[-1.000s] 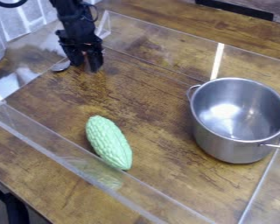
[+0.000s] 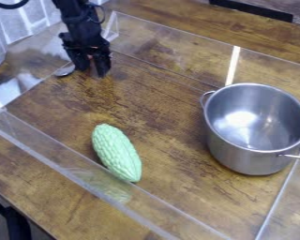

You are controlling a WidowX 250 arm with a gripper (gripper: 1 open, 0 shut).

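My black gripper (image 2: 86,58) is low at the back left of the wooden table, its fingers reaching down to the surface. A small silver object (image 2: 64,72) lies just left of it, partly behind it. Whether the fingers are open or shut, or hold anything, I cannot tell. A pale green bumpy vegetable (image 2: 116,152) lies near the front middle. A large steel pot (image 2: 253,131) with two handles stands on the right.
Clear plastic edging (image 2: 258,64) runs round the work area. The wooden middle of the table (image 2: 153,94) is free between gripper, vegetable and pot.
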